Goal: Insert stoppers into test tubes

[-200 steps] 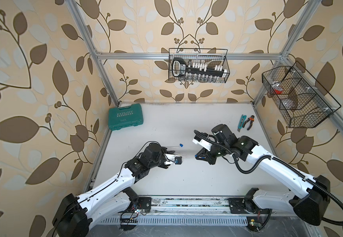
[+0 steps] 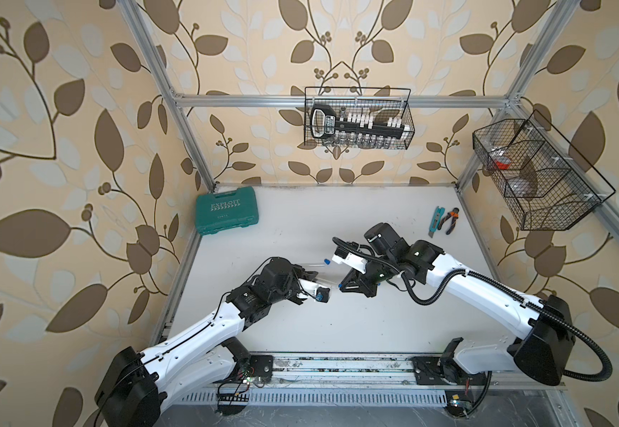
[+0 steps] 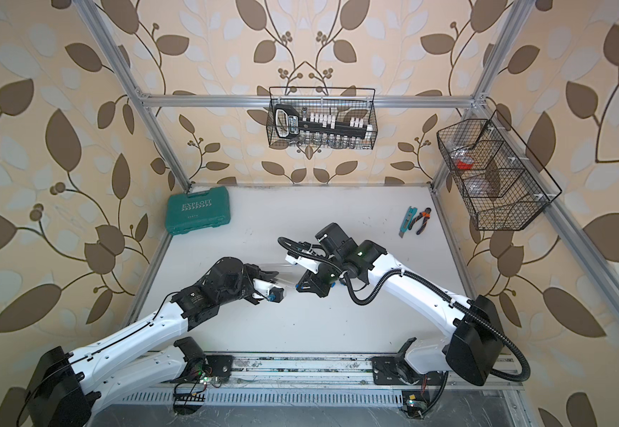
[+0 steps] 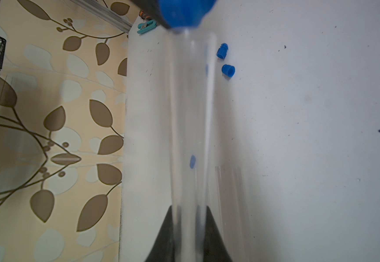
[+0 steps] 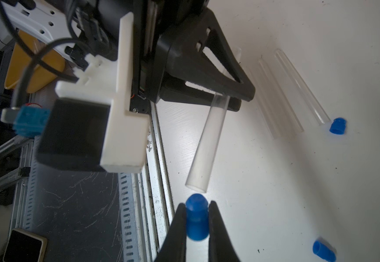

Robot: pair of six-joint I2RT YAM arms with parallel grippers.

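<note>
A clear test tube (image 4: 190, 109) is held in my left gripper, which is shut on it. Its open mouth points toward my right gripper, shut on a blue stopper (image 5: 197, 214). In the right wrist view the stopper is lined up close to the tube's mouth; whether they touch cannot be told. The left wrist view shows the held stopper (image 4: 185, 11) right at the tube's end, blurred. On the table lie loose blue stoppers (image 5: 338, 125) and more clear tubes (image 5: 301, 85).
A green case (image 2: 226, 210) sits at the back left. Pliers (image 2: 453, 220) and a teal cutter (image 2: 436, 221) lie at the back right. Wire baskets (image 2: 357, 121) hang above the table. Free white table surrounds both grippers.
My right arm has moved left, bringing its stopper up to the tube's mouth. The left arm and its tube have stayed nearly still.
</note>
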